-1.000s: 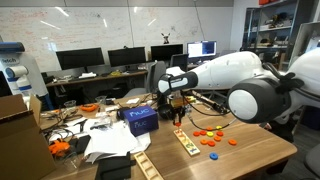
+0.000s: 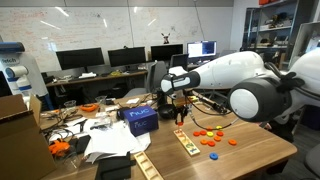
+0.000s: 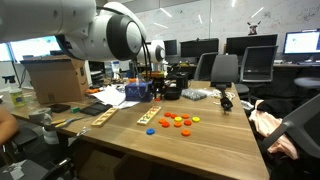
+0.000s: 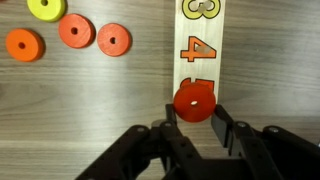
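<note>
In the wrist view an orange-red ring (image 4: pixel 194 102) lies over the near end of a pale wooden number board (image 4: pixel 201 60) showing 3, 4 and part of a 5. My gripper has its fingertips on either side of this ring. Whether they press on it or stand slightly apart cannot be made out. The ring covers the board's end, and any peg beneath it is hidden. In exterior view 1 my gripper (image 2: pixel 181 112) points down above the far end of the board (image 2: pixel 187 144).
Loose rings lie beside the board: two yellow rings and several orange and red ones (image 4: pixel 114 40). A blue ring sits nearer the front. A blue-purple box (image 2: pixel 140 120) and white papers (image 2: pixel 108 142) occupy the left. The table's front right is clear.
Over the last second the arm and gripper have barely moved, staying above the board's far end. The board, loose rings and box remain in place.
</note>
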